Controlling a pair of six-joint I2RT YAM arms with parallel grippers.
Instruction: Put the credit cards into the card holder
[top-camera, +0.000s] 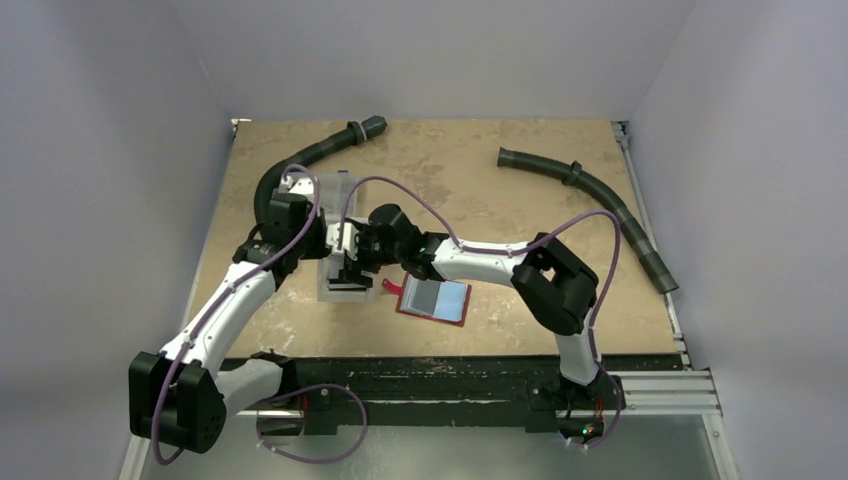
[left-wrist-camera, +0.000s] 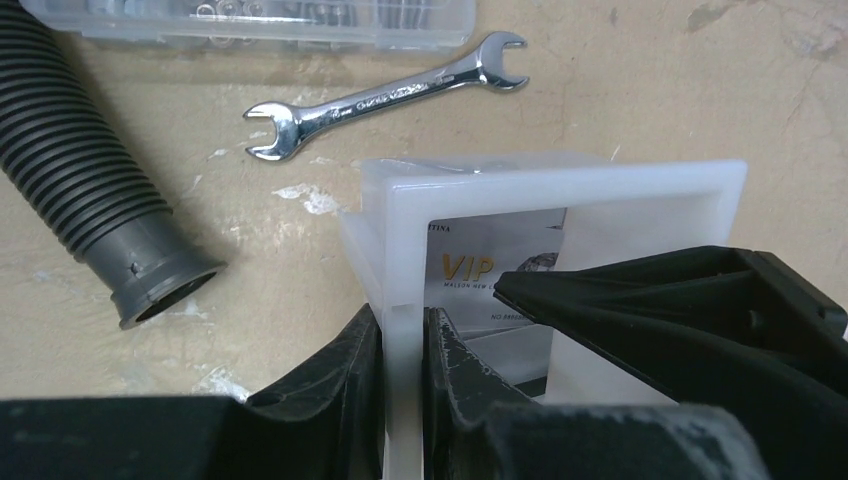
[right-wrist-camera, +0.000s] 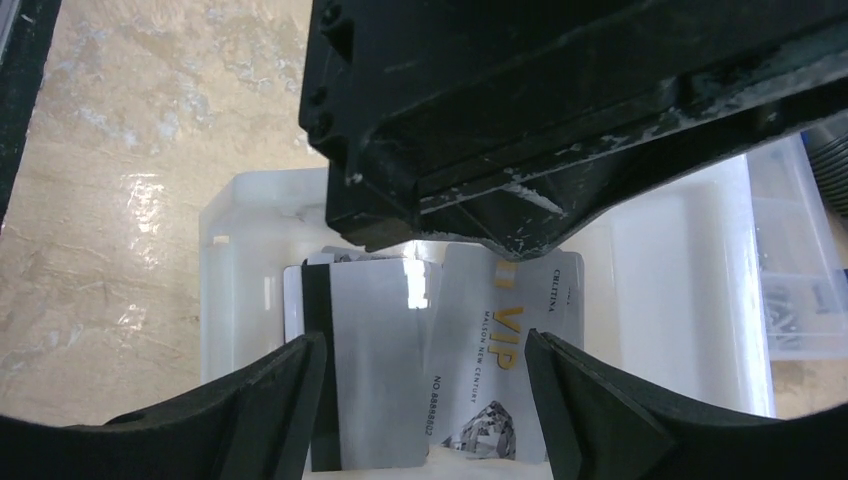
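Several grey credit cards (right-wrist-camera: 385, 375), one printed VIP, lie in a white plastic box (right-wrist-camera: 690, 290). In the left wrist view, my left gripper is shut on a wall of that box (left-wrist-camera: 402, 250). My right gripper reaches over the box with its fingers apart, and cards show between them in the right wrist view; whether they touch a card cannot be told. The card holder (top-camera: 434, 299), red-edged with clear sleeves and a red strap, lies open on the table to the right of the box.
A clear parts case (left-wrist-camera: 300, 20) and a wrench (left-wrist-camera: 385, 95) lie behind the box. Two black corrugated hoses (top-camera: 600, 200) curve along the table's left and right sides. The back middle of the table is free.
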